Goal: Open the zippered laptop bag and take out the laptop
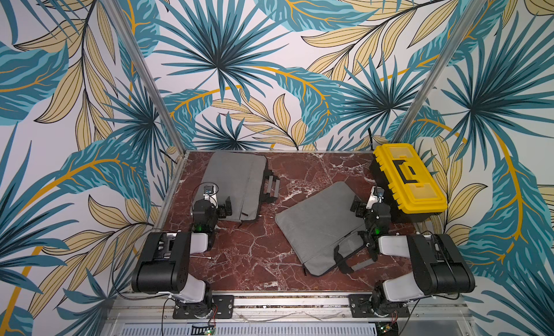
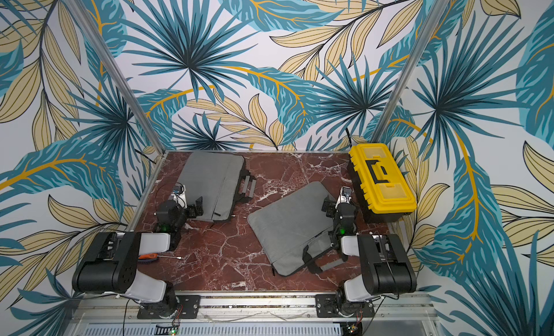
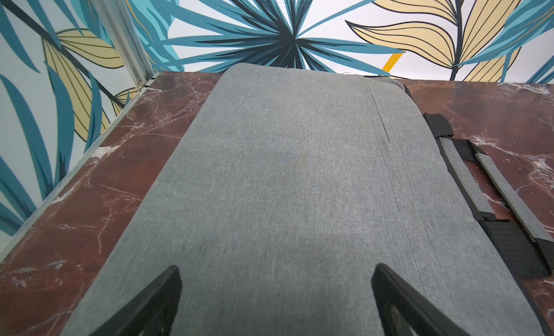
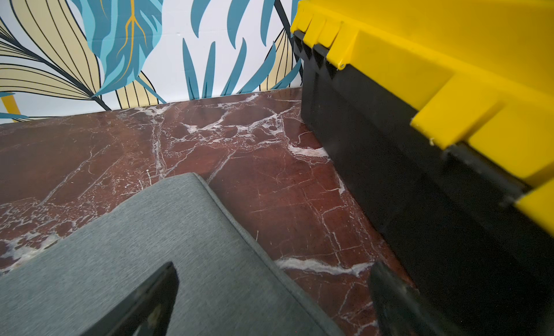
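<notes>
Two grey fabric laptop bags lie flat on the table. The left bag (image 1: 229, 177) sits at the back left, its handles (image 3: 484, 186) pointing right. The right bag (image 1: 317, 223) lies turned at an angle right of centre, with its handles (image 1: 346, 255) toward the front right. Above the near part of the left bag, my left gripper stands open and empty. My right gripper, also open and empty, hovers over the right edge of the right bag. No laptop shows in any view.
A black toolbox with a yellow lid (image 1: 409, 177) stands at the back right, close beside my right gripper. An orange-handled screwdriver (image 2: 149, 257) lies near the left arm. Bare table (image 1: 248, 261) shows at front centre and between the bags.
</notes>
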